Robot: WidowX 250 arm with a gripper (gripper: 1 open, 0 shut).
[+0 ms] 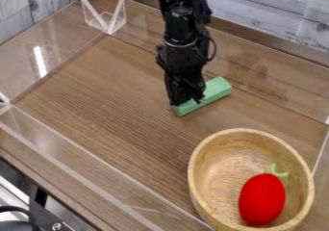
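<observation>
The black gripper (184, 94) reaches down from the top centre to the left part of a mint-green block (209, 93) lying on the wooden table (96, 119). Its fingertips are dark and close together at the block's left end; whether anything is between them is hidden. The block lies flat and slanted, its right end uncovered.
A wooden bowl (218, 192) at the lower right holds a red tomato-like object (263, 201) with a green stem. A white wire-like stand (106, 15) is at the top left edge. The left and middle of the table are clear.
</observation>
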